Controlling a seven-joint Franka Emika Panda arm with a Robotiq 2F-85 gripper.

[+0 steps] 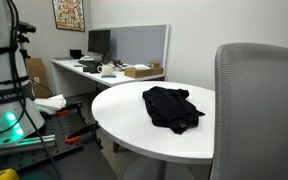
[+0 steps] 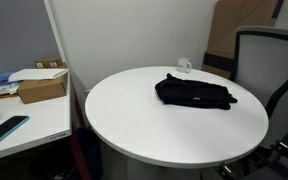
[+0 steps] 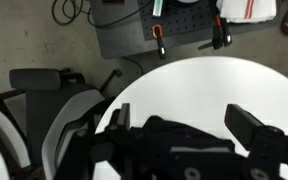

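Note:
A crumpled black cloth lies on the round white table, right of the table's middle in exterior view 1. Seen from exterior view 2, the cloth forms a low, wide bundle toward the back. The wrist view looks down from above; there my gripper stands open, its dark fingers wide apart. Between and below them part of the black cloth shows, and the rest is hidden by the gripper. Nothing is held. In exterior view 1 only part of the arm appears at the left edge.
A white mug stands by the table's far edge. A grey chair stands close beside the table. The side desk carries boxes and a phone. Much of the tabletop around the cloth is bare.

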